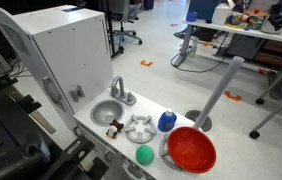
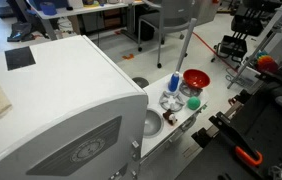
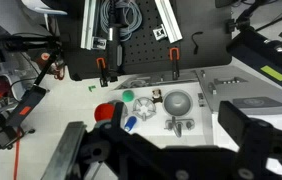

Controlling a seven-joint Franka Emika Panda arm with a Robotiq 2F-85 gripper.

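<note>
A white toy kitchen counter carries a grey sink with a curved faucet and a grey stove ring. A small brown and black item lies at the sink's front edge, towards the stove. Farther along sit a blue object, a round green piece and a red bowl. The wrist view, looking down, also takes in the red bowl and sink. Dark, blurred parts of my gripper fill its lower edge; whether the gripper is open or shut is unclear, and no held object is visible.
A tall white cabinet flanks the sink side of the counter. Clamps with orange handles jut from the dark table edge. A coiled cable and tools lie on that table. Open floor extends behind the counter.
</note>
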